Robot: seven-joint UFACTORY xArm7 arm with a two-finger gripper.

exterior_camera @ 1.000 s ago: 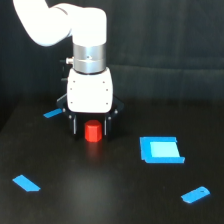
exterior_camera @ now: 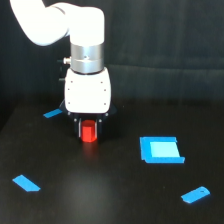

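A small red block [exterior_camera: 89, 131] shows below the white hand, left of the middle of the dark table. My gripper [exterior_camera: 89, 127] is low over the table, with its dark fingers drawn in close around the block, and it looks shut on it. The hand hides the block's upper part, and the dark fingers are hard to tell from the background. Whether the block touches the table cannot be made out.
A pale square [exterior_camera: 163, 149] edged with blue tape lies to the right. Blue tape strips mark the table at the front left [exterior_camera: 26, 184], the front right [exterior_camera: 195, 195] and behind the hand [exterior_camera: 53, 113]. The front middle is clear.
The fingers have come closer together around the red block. Hand and block are both slightly farther left.
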